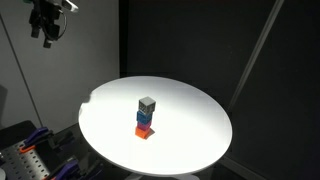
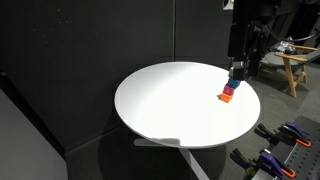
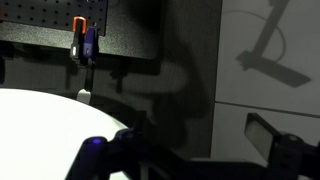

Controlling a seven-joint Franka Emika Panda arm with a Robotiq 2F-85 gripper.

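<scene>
On the white round table [image 1: 190, 115] stands an upright stack of small blocks. An orange block [image 1: 142, 133] forms its base, with a pink-purple block [image 1: 144, 126] over it, then a blue block [image 1: 143, 116] and a grey block [image 1: 147, 104] on top. In exterior view 2 the orange block [image 2: 225, 98] shows at the table's right, while the arm covers the stack's top. My gripper [image 1: 40, 37] hangs high at the upper left, well away from the stack. In the wrist view its fingers [image 3: 94, 150] stand wide apart, with floor and wall visible between them.
The robot's dark base plate [image 3: 130, 40] lies beside the table, with clamps [image 3: 90, 42] on its edge. A wooden chair [image 2: 291, 70] stands at the back right. Most of the tabletop around the stack is bare.
</scene>
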